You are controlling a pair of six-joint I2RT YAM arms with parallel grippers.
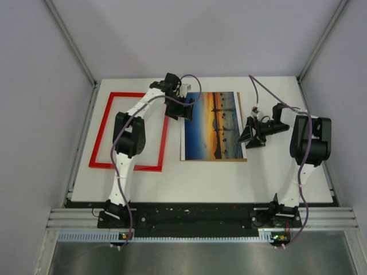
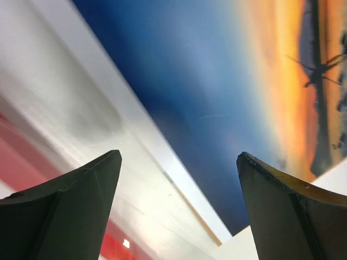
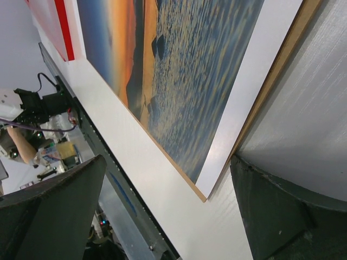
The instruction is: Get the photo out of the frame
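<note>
The sunset photo (image 1: 213, 134) lies on a brown board (image 3: 281, 58) with white strips along its sides, mid-table. My left gripper (image 1: 187, 112) hovers at the photo's left edge, open; in the left wrist view that edge (image 2: 160, 146) runs between its empty fingers. My right gripper (image 1: 249, 133) is open at the photo's right edge, where one finger (image 3: 282, 208) reaches the board's edge in the right wrist view. The red frame (image 1: 92, 164) lies to the left, partly under the left arm, with a clear inside.
The white table (image 1: 212, 183) is clear in front of the photo and behind it. Walls stand at both sides, and the table's front edge drops to a dark gap and metal rails.
</note>
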